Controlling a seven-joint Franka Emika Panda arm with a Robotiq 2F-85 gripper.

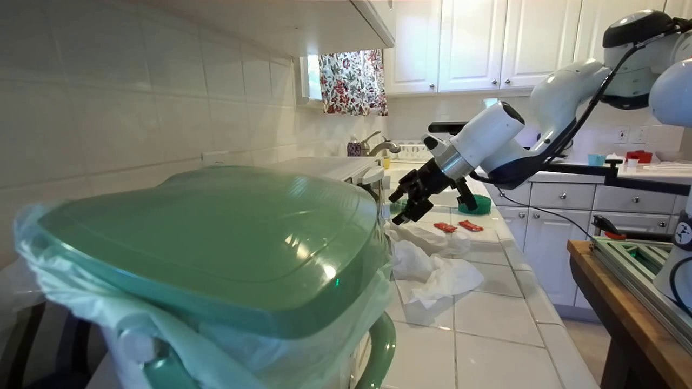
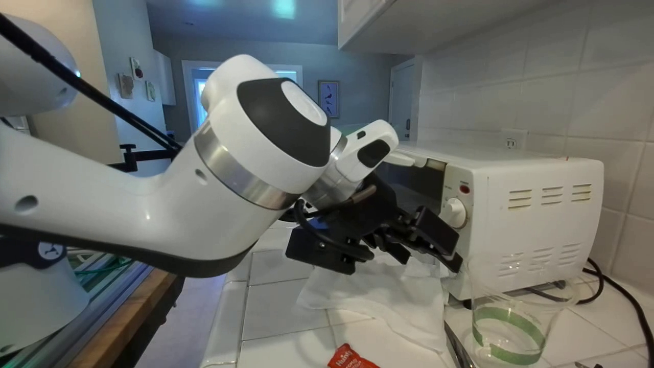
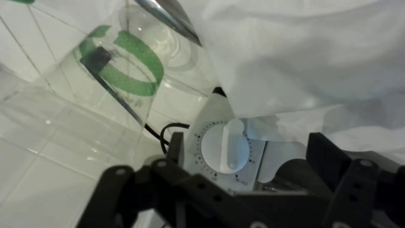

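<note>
My gripper is open, its two black fingers spread wide with nothing held between them. Framed between the fingers in the wrist view is the white dial point(image 3: 213, 148) on the front panel of a toaster oven point(image 2: 539, 184). In exterior view 2 the gripper point(image 2: 432, 260) is tilted down at the oven's front, close to the dial point(image 2: 453, 212); whether it touches the panel cannot be told. White crumpled paper point(image 2: 374, 300) lies on the counter below the gripper and covers part of the wrist view's upper right.
Beside the oven stands a clear cup with a green band point(image 2: 509, 334), near a metal utensil point(image 2: 457, 346). Red packets point(image 1: 470, 226) lie on the counter. A large green-lidded bin point(image 1: 214, 240) stands in the foreground of exterior view 1. Bare tiles point(image 1: 493, 350) run along the counter's front.
</note>
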